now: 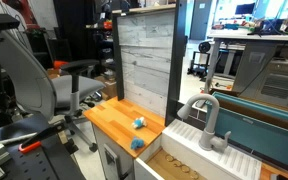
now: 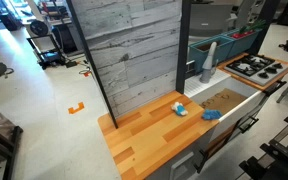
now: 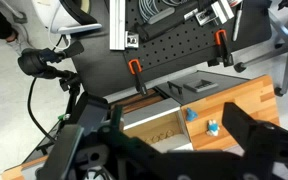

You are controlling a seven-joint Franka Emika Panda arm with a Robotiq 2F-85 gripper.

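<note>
A wooden worktop (image 1: 114,118) carries two small items. One is a light blue and white piece (image 2: 179,108), perhaps crumpled cloth; the other is a darker blue piece (image 2: 211,114), close to the worktop's edge beside the drawer. Both blue things also show in the wrist view, the darker one (image 3: 191,114) nearer the drawer. Pulled open, the drawer (image 1: 162,162) has a wooden-looking bottom, and a row of small rings is visible on it. My gripper appears only as dark shapes along the wrist view's lower edge, apart from both blue items; whether it is open or shut is unclear.
A grey faucet (image 1: 212,125) rises behind the drawer. Beyond the worktop stands a grey plank panel (image 2: 136,62). A stovetop (image 2: 252,66) lies farther along the counter. The dark robot table (image 3: 189,55) holds cables and clamps. Much of the worktop is bare.
</note>
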